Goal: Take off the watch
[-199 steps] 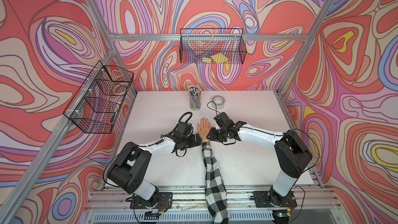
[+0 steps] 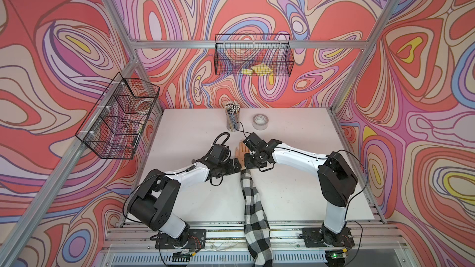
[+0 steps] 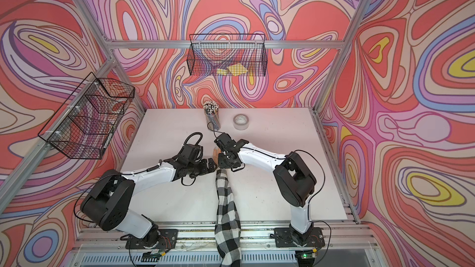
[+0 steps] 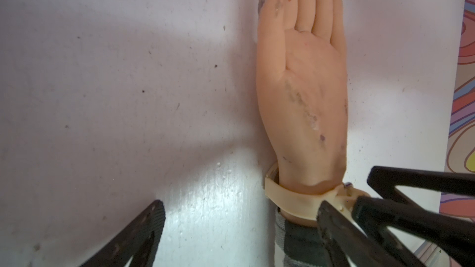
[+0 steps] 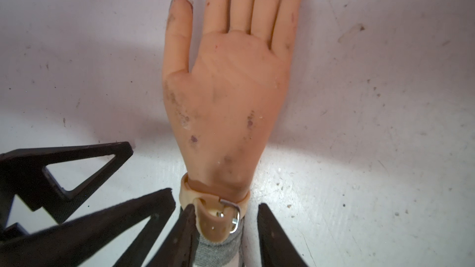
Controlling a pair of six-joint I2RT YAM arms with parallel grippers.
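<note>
A tan watch strap (image 5: 188, 192) circles the wrist of the mannequin hand (image 5: 222, 94), which lies palm up with a checked sleeve (image 2: 252, 202). Its silver buckle (image 5: 236, 217) faces up, and the strap's loose end (image 5: 212, 227) hangs over the cuff. My right gripper is open above the wrist, one finger to each side of the buckle and strap end; whether either touches is unclear. My left gripper also stands open, its fingers wide apart at the thumb side, one of them overlapping the strap (image 4: 292, 202). In the top views the arms hide the watch.
Behind the hand stand a cup of pens (image 2: 232, 116) and a roll of tape (image 2: 260, 121). Both grippers are very close together, the left one's fingers reaching into the right wrist view. White table (image 2: 306, 197) is clear on both outer sides.
My right gripper has moved left, from beside the wrist to over it, now covering part of the hand in the top left view. The left arm looks unmoved.
</note>
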